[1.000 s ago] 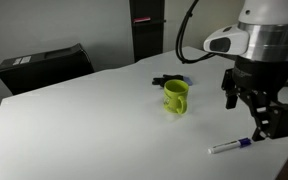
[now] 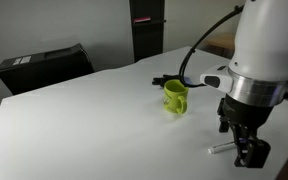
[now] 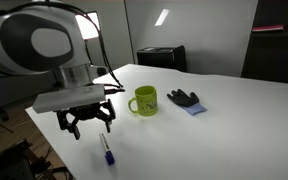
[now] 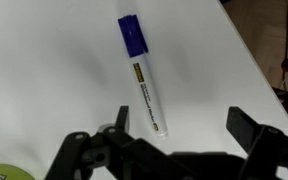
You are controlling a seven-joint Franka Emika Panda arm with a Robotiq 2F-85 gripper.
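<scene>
A white marker with a blue cap [image 4: 144, 75] lies flat on the white table, its whole length visible in the wrist view. Exterior view 2 shows the same marker [image 3: 106, 149] just beyond my gripper [image 3: 90, 130]. My gripper's fingers stand wide apart with nothing between them; in the wrist view the fingers [image 4: 246, 129] sit at the bottom, with the marker's white end reaching toward the gap. From exterior view 1, the gripper [image 2: 239, 145] hides the cap and leaves only part of the white barrel [image 2: 222, 148] showing.
A lime green mug [image 3: 143, 100] stands upright on the table. Behind it lies a black glove [image 3: 185, 98] with a blue cuff [image 3: 195, 109]. A black box [image 2: 44, 70] sits at the back left. Much of the white tabletop [image 2: 94, 120] is bare.
My gripper has moved lower and to the left in exterior view 1, so it now covers the marker's cap. The marker and mug stay where they were.
</scene>
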